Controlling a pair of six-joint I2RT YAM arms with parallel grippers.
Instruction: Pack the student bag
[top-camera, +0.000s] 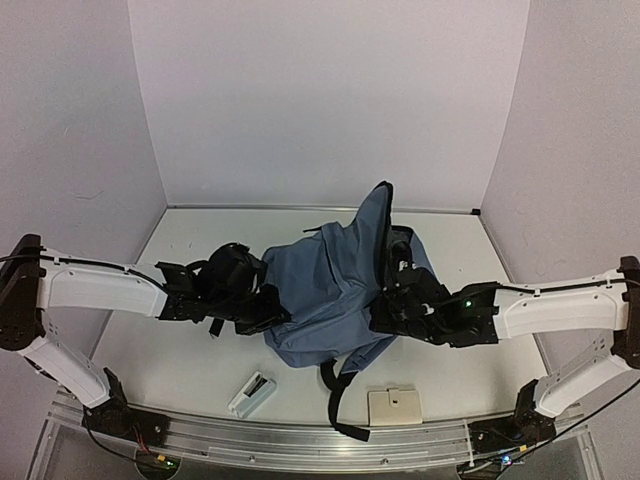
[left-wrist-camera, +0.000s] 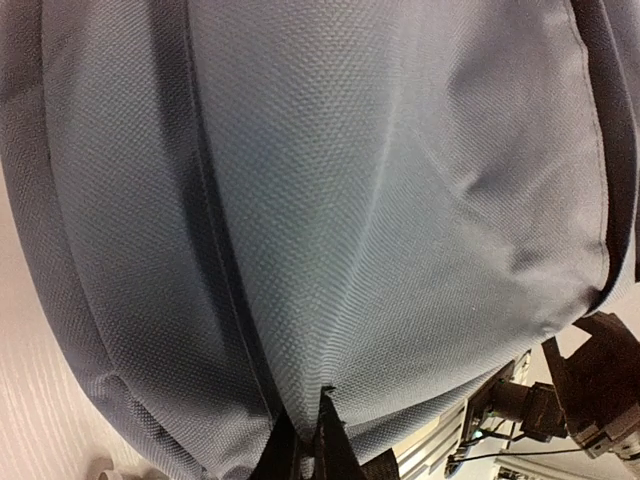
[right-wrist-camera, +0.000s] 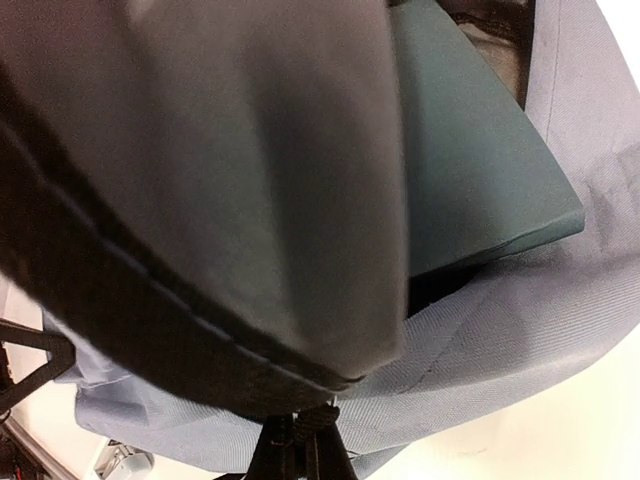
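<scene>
The blue-grey bag (top-camera: 310, 280) lies mid-table, its dark-edged flap (top-camera: 372, 225) standing up and its opening to the right. At the bag's left side is my left gripper (top-camera: 288, 318). Its fingers are together in the left wrist view, where a fold of bag cloth (left-wrist-camera: 285, 330) runs down between the tips. My right gripper (top-camera: 374, 322) is at the front of the opening, shut on the bag's edge, with a dark braided zipper pull (right-wrist-camera: 318, 417) at its tips. Inside the bag shows a dark green book-like item (right-wrist-camera: 480, 150).
A light pencil case (top-camera: 252, 395) lies at the table's front, left of a dangling black strap (top-camera: 340, 405). Right of that strap is a beige wallet-like case (top-camera: 394, 407). Bare table shows at the left and right sides.
</scene>
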